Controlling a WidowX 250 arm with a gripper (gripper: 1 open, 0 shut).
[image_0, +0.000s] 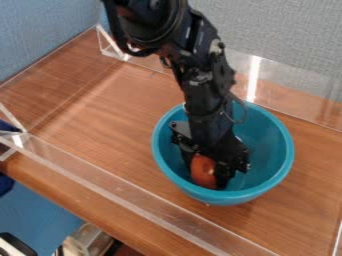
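Note:
My black gripper (211, 165) reaches down into a turquoise bowl (274, 145) on the wooden table. Low in the bowl it is shut on an orange-red round object (202, 172), whose front shows between and below the dark fingers. The rest of that object is hidden by the gripper.
Bare wood (94, 115) stretches to the left of the bowl. Clear plastic barriers run along the back and front of the table, with a textured wall behind. Past the front-left edge are a dark blue item and assorted objects on a lower level.

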